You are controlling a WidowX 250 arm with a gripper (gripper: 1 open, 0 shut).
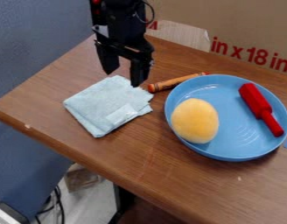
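My black gripper (122,66) hangs at the top centre, its two dark fingers apart with nothing seen between them, just above and behind a folded light-blue cloth (106,105). A blue plate (222,147) at the right holds a yellow bun-like object (195,120) and a red object with a handle (255,103). An orange-brown stick (171,83) lies on the table behind the plate, near its left edge.
The wooden table (192,184) has clear room at the front and back left. Its left edge drops to a blue-grey surface and floor with cables. Cardboard with red printing (240,52) stands along the back.
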